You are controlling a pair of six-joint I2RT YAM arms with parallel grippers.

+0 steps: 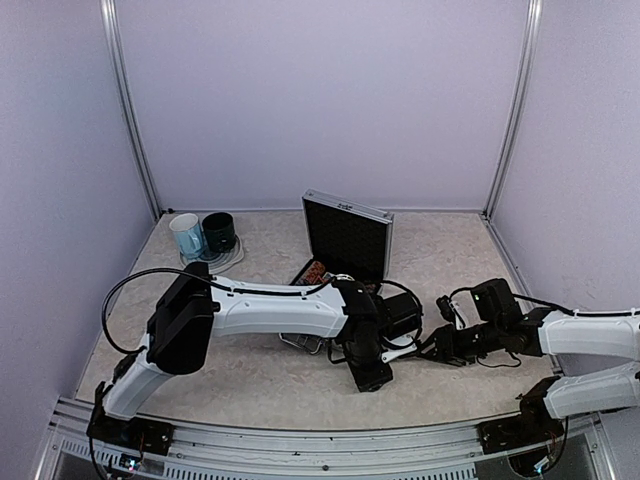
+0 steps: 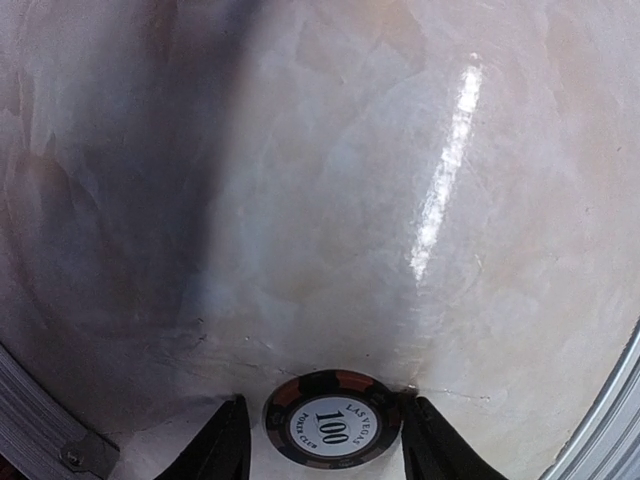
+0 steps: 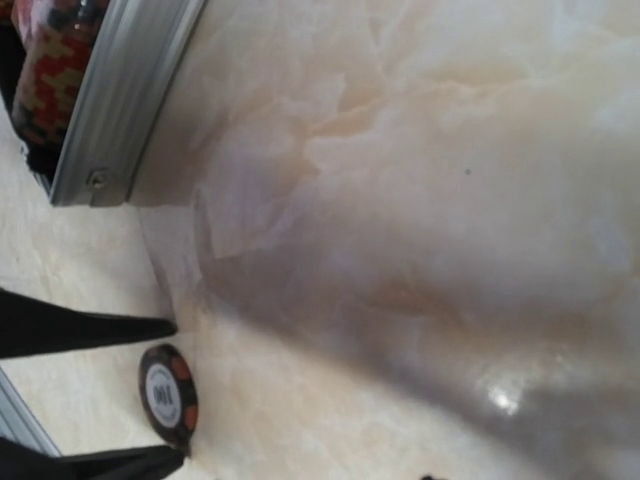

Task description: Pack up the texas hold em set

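A black-and-orange poker chip (image 2: 332, 428) marked 100 lies between the fingertips of my left gripper in the left wrist view. The right finger (image 2: 428, 440) looks to be against the rim; a narrow gap shows on the other side. From the right wrist view, the same kind of chip (image 3: 165, 396) appears between two dark fingers entering from the left. In the top view my right gripper (image 1: 437, 347) is low, close beside the left arm's end; how far its fingers stand apart is hard to make out. The silver case (image 1: 347, 238) stands with its lid up.
A blue mug (image 1: 186, 236) and a black mug (image 1: 219, 232) stand at the back left. The case's metal edge (image 3: 125, 110) is near the chip in the right wrist view. Both rear right and front left table areas are clear.
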